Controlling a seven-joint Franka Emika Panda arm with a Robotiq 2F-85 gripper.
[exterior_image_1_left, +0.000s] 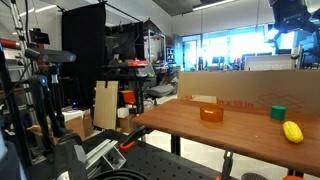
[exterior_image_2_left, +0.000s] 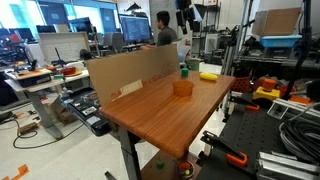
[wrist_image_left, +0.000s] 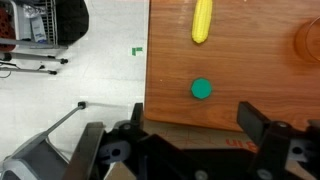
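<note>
A yellow elongated object (exterior_image_1_left: 292, 131) lies at the right end of the wooden table, with a small green cup (exterior_image_1_left: 278, 112) behind it. Further left stands an orange bowl (exterior_image_1_left: 211, 113). High above the tabletop, my gripper (exterior_image_2_left: 187, 21) hangs well clear of all three. From the wrist view, the fingers of the gripper are spread wide and empty. The green cup (wrist_image_left: 201, 88) appears between and beyond the fingers, far below them. The yellow object (wrist_image_left: 202, 20) shows at the top edge, and the bowl (wrist_image_left: 310, 40) is cut off at the right.
A brown cardboard panel (exterior_image_2_left: 132, 75) stands upright along one long side of the table (exterior_image_2_left: 165, 118). Much of the tabletop around the bowl is bare. Cables and dark equipment (exterior_image_2_left: 285, 130) sit beside the table.
</note>
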